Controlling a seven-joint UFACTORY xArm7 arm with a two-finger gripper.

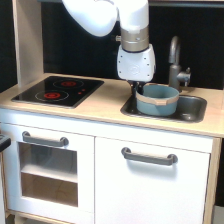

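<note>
A blue-green pot (pixel 158 106) with a brownish rim is at the sink (pixel 189 108), over the left and middle of the basin. The white arm reaches down from above, and my gripper (pixel 138 87) is at the pot's left edge. Its dark fingers are small here and partly lost against the dark background and the pot. They appear shut on the pot's left side, where rim or handle cannot be told apart. Whether the pot's base touches the sink floor is hidden.
A dark faucet (pixel 177 65) stands behind the sink, close to the pot's right. The black stovetop (pixel 60 91) with red-ringed burners lies empty at the left. Bare wooden counter (pixel 105 103) separates it from the sink. White cabinet doors are below.
</note>
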